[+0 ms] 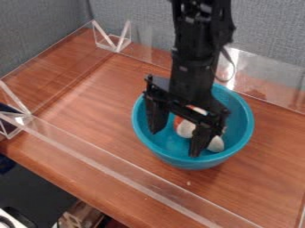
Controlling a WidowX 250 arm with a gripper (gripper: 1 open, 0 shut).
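The black gripper [179,123] hangs down into a turquoise bowl [234,120] on the wooden table, its two fingers apart. A pale object with a reddish end [186,128] lies in the bowl between and behind the fingers, partly hidden by them. Whether the fingers touch it is not clear.
The wooden table [89,98] is clear to the left of the bowl. Transparent panels with clear brackets [112,40] edge it at back and front. A grey wall stands behind, and dark clutter fills the bottom left.
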